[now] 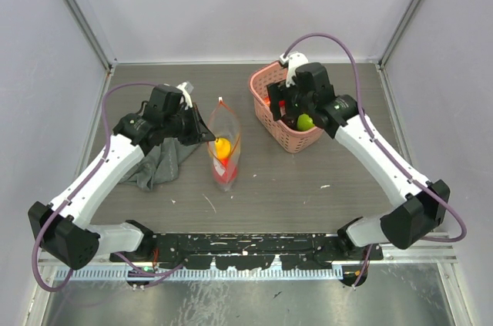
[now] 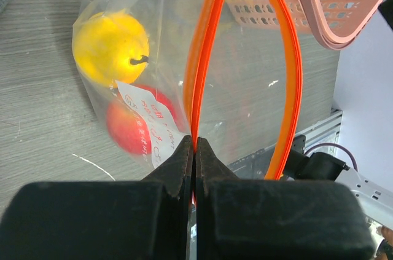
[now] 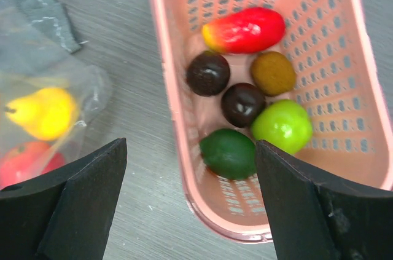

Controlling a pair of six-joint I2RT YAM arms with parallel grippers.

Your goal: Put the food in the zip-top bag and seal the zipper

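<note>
The clear zip top bag [image 2: 239, 69] stands with its orange-edged mouth spread. Inside it lie a yellow fruit [image 2: 110, 48] and, lower down, a red fruit [image 2: 130, 126] partly behind a white label. My left gripper is shut on the bag's orange rim at one side of the mouth. My right gripper is open over the pink basket [image 3: 175, 97], nothing between its fingers. Below it in the basket are a dark green item [image 3: 228, 153], a light green fruit [image 3: 283, 126], two dark round ones, a brown one [image 3: 272, 73] and a red-yellow one [image 3: 245, 30].
A crumpled grey cloth [image 1: 158, 164] lies left of the bag. Bare table [image 1: 285, 195] stretches in front of the bag and basket. The basket's near wall stands between the right gripper's fingers in the right wrist view.
</note>
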